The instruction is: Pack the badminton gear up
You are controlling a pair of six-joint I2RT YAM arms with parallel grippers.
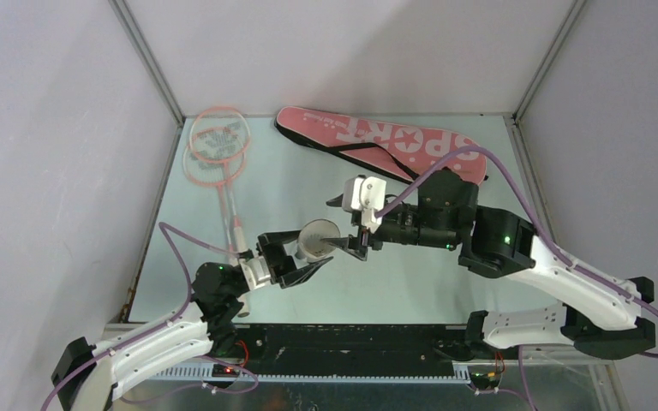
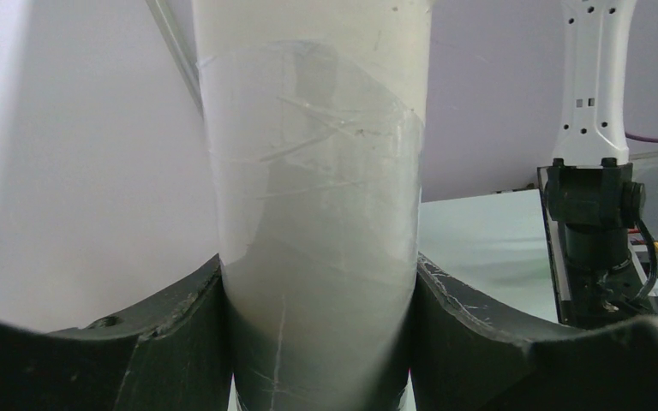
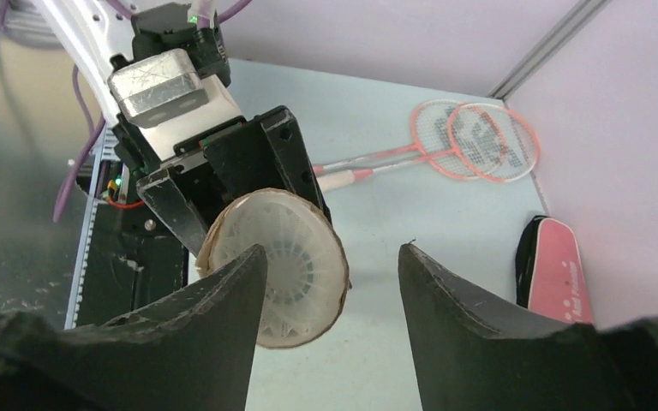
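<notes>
A translucent white shuttlecock tube [image 2: 313, 171] fills the left wrist view, with my left gripper [image 1: 296, 257] shut on it, held upright above the table. In the right wrist view the tube's round end [image 3: 291, 265] faces the camera. My right gripper [image 1: 347, 224] stands open just right of and above the tube. Two pink rackets [image 1: 218, 141] lie overlapping at the table's left, handles toward the front. The pink racket bag [image 1: 368, 137], with a black strap, lies along the back of the table.
White walls [image 1: 68, 128] enclose the table [image 1: 480, 291] on the back and sides. The table's right front and the area between bag and grippers are clear, apart from the arms above.
</notes>
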